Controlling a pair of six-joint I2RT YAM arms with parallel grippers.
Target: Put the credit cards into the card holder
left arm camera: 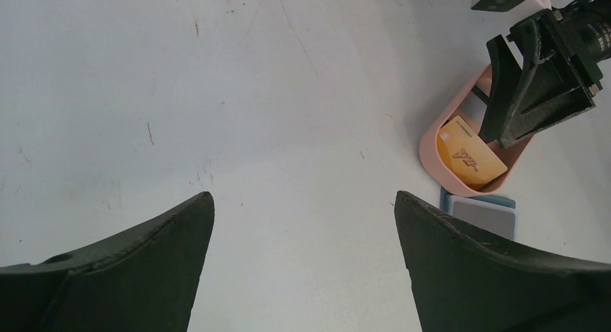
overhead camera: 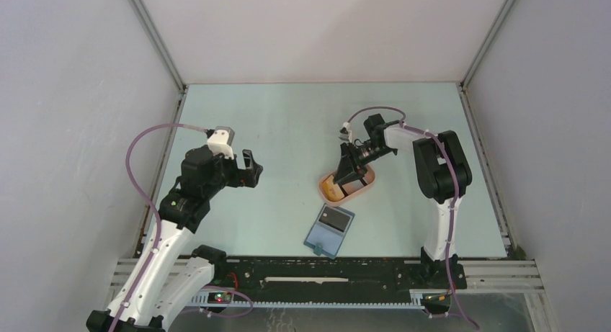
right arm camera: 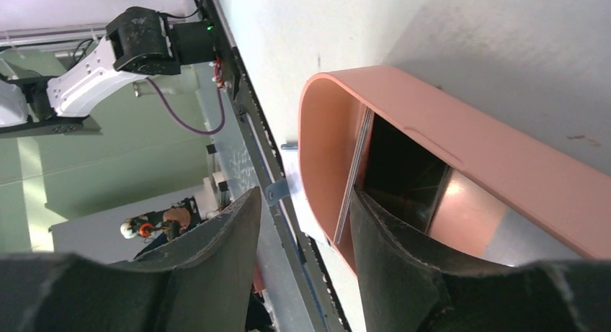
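A yellow card [left arm camera: 468, 153] leans inside the salmon-coloured open box [overhead camera: 328, 197], alongside darker and grey cards. My right gripper is open and reaches into the box, both fingers on the inner side of its end wall. Just inside that wall, the thin grey edge of a card [right arm camera: 354, 175] runs close to one finger; whether they touch is unclear. Right below the box in the top view lies the blue-grey card holder [overhead camera: 326, 240], with a dark panel at its upper end. Off to the left, my left gripper is open and empty above bare table.
Bare table [overhead camera: 288, 130] extends left of and behind the box. The dark front rail [overhead camera: 317, 278] runs close below the card holder. A purple cable [overhead camera: 452, 195] trails along the right arm.
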